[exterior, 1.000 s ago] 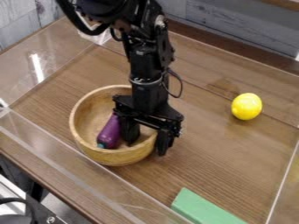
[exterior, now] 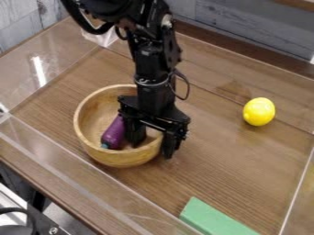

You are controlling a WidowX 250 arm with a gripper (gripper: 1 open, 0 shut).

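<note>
My black gripper (exterior: 149,129) reaches down from the top into a wooden bowl (exterior: 98,151) at the centre left, its fingers open over the bowl's inside and right rim. A purple object (exterior: 114,132), long and rounded, lies in the bowl at the gripper's left side. The gripper body hides part of the bowl and possibly part of the purple object.
A yellow lemon-like object (exterior: 259,111) sits at the right on the wooden table (exterior: 240,161). A green block (exterior: 215,218) lies at the front right. The table's left and front edge runs diagonally at lower left; the right half is mostly clear.
The gripper has shifted very slightly, and the bowl and purple object sit marginally higher in the view than before. The other objects are unmoved.
</note>
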